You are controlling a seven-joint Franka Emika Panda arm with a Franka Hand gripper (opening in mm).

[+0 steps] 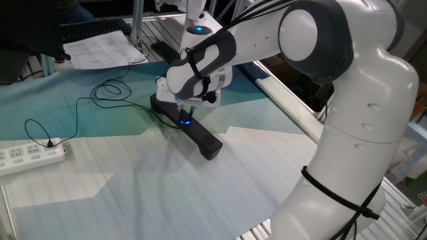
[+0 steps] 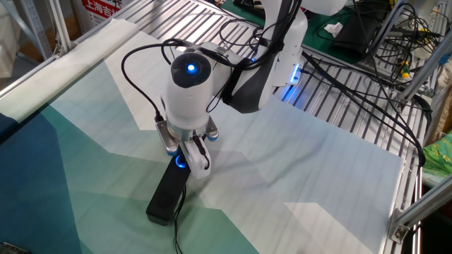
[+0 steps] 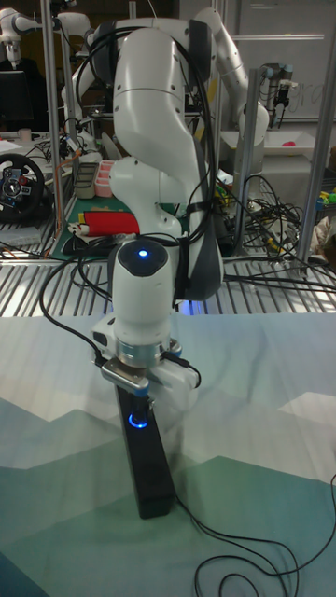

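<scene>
A long black speaker bar (image 1: pixel 203 141) lies on the patterned cloth, with a blue-lit ring or knob (image 3: pixel 138 421) on its top near the middle. My gripper (image 1: pixel 186 115) points down with its fingertips right at this lit knob. Whether they touch or grasp it is not clear. In exterior view 2 the white hand (image 2: pixel 200 161) hides part of the bar and the fingertips. Exterior view 3 shows the gripper (image 3: pixel 144 406) from the front, just above the blue ring. How far apart the fingers stand is too small to judge.
A thin black cable (image 1: pixel 112 101) runs from the bar in loops across the cloth. A white power strip (image 1: pixel 30 157) sits at the left edge. Papers (image 1: pixel 105 51) and a keyboard (image 1: pixel 91 29) lie beyond the cloth. The near part of the cloth is clear.
</scene>
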